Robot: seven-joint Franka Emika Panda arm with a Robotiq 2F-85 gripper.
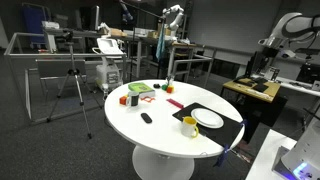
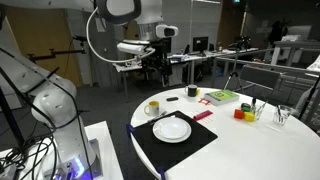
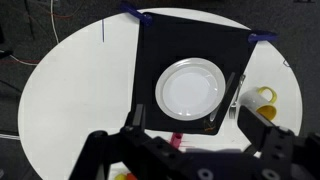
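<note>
High above the round white table (image 1: 140,130), my gripper (image 2: 165,74) stands open and apart from everything, with nothing between its fingers. Below it, a white plate (image 3: 190,88) lies on a black mat (image 3: 155,60). A white mug (image 3: 262,101) with a yellow inside and handle sits beside the mat in the wrist view; its lower part is hidden by a dark gripper part. Thin cutlery (image 3: 235,97) lies between plate and mug. From the second exterior view, the plate (image 2: 172,129) is empty and the mug (image 2: 152,107) stands upright behind it.
A green book (image 1: 140,88), a dark mug (image 1: 133,99) and several small coloured items stand across the table. A dark object (image 1: 146,118) lies near its middle. Blue tape (image 3: 131,10) marks the mat's edge. A tripod (image 1: 74,85) stands beyond the table. Much tabletop is bare.
</note>
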